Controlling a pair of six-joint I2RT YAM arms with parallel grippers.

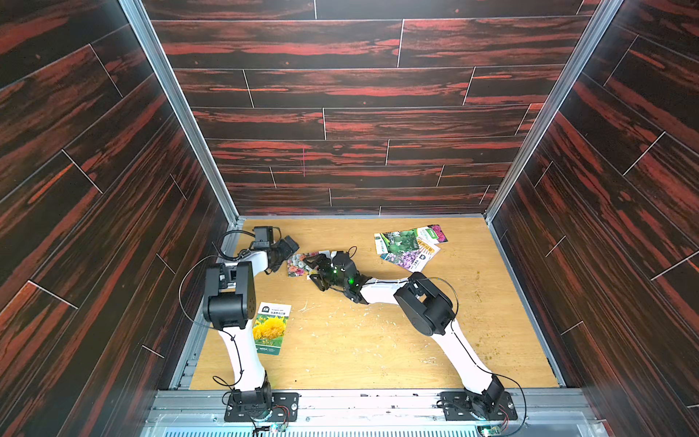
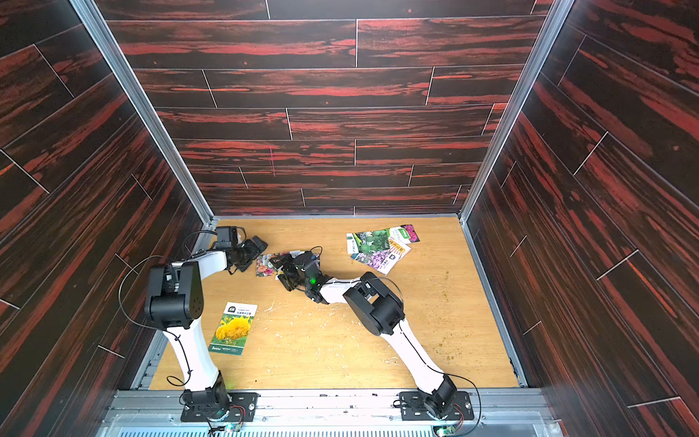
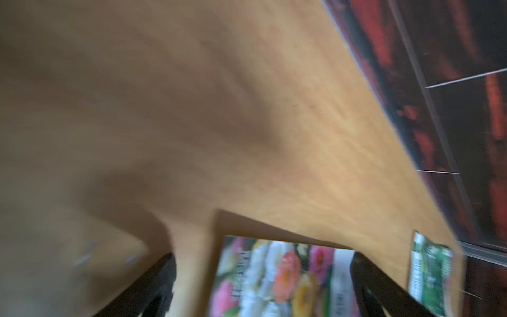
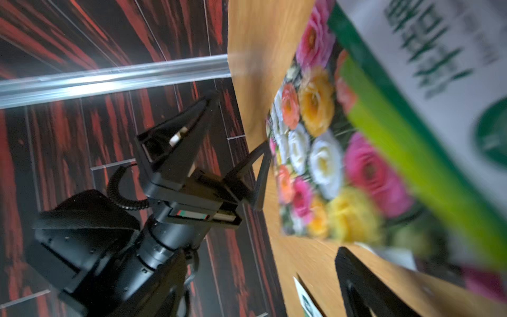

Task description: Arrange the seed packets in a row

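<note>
A flower-covered seed packet [image 4: 317, 158] lies at the back left, with another beneath it, partly hidden. My left gripper [image 1: 284, 255] is open at this packet's left end, its fingers either side of that end in the left wrist view. My right gripper is over the packet's near side, fingers apart, nothing seen clearly held. A yellow-flower packet [image 1: 268, 329] lies alone at the front left. An overlapping group holds a green packet [image 1: 400, 241], a purple-flower packet [image 1: 400, 259] and a pink-flower one [image 1: 437, 233] at the back right.
The wooden table [image 1: 488, 320] is otherwise clear in the front middle and on the right. Dark panelled walls [image 1: 349, 123] with metal corner rails surround it.
</note>
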